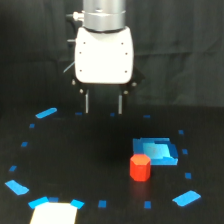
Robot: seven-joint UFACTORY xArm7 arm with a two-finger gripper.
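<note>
My gripper (103, 105) hangs over the black table, pointing down, its two dark fingers wide apart and nothing between them. To its lower right a red block (140, 168) rests on the table, below the gripper's height in the picture and apart from it. Just behind the block lies a blue square tray (171, 160) with a paler blue inside; the block hides its front left corner.
A pale block (53, 213) is cut off by the bottom edge at the left. Blue tape pieces (186, 198) and small blue marks are scattered over the table. A dark curtain (180, 60) hangs behind. Mid-table stays clear.
</note>
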